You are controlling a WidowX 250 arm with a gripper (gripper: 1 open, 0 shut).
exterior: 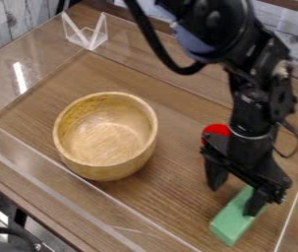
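Note:
The black gripper (237, 192) is at the lower right, open, its fingers pointing down over the upper end of a green block (233, 224) lying on the wooden table. Whether the fingers touch the block is hard to tell. A red object (215, 133) sits behind the gripper, mostly hidden by it.
A tan wooden bowl (79, 128) rests at the left middle of the table (86, 212). A clear plastic object (86, 30) stands at the back left. The back middle and front left of the table are free.

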